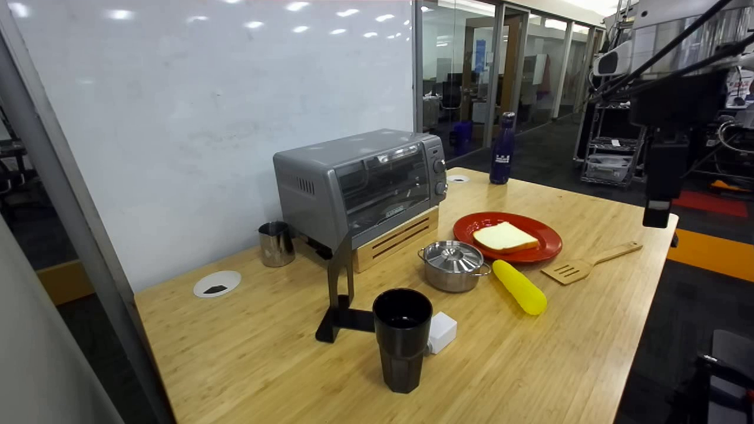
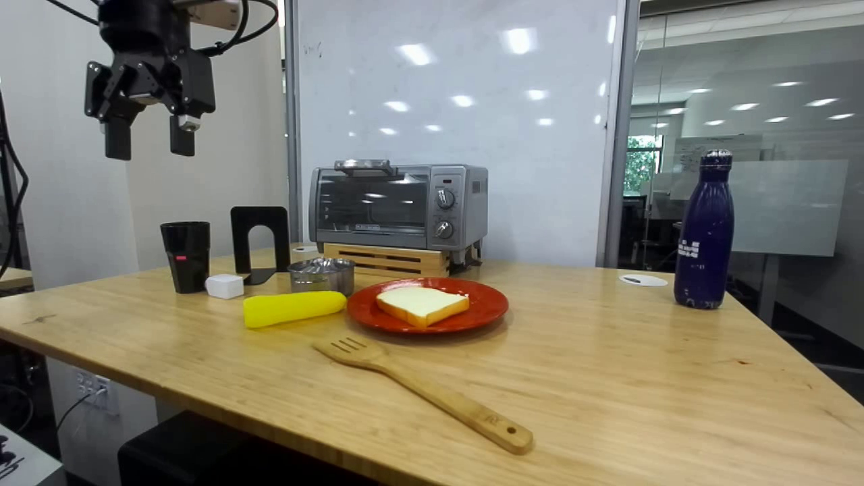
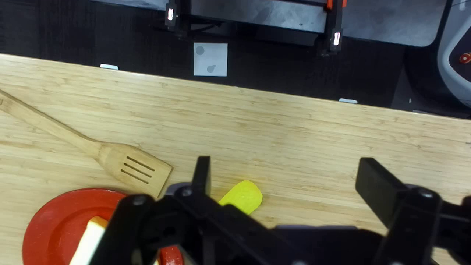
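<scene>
My gripper point(image 2: 150, 146) hangs high above the table's left end in exterior view 2, open, with only air between its fingers. In the wrist view a yellow object point(image 3: 243, 196) lies below the open fingers, partly hidden by the gripper body. A red plate point(image 2: 494, 312) bears a slice of bread point(image 2: 422, 303). Beside the plate rests a wooden slotted spatula point(image 2: 421, 389). A lidded steel pot point(image 1: 453, 265) stands between the plate and a black cup point(image 1: 402, 339). Behind the pot, the grey toaster oven point(image 1: 353, 187), door shut, sits on a wooden stand point(image 1: 396, 239).
A black bracket point(image 1: 339, 290) and a white block point(image 1: 442, 332) stand close to the cup. Near the back wall is a steel pitcher point(image 1: 276, 244); a blue bottle point(image 2: 705, 235) rises at the far right. Bare tabletop lies right of the plate in exterior view 2.
</scene>
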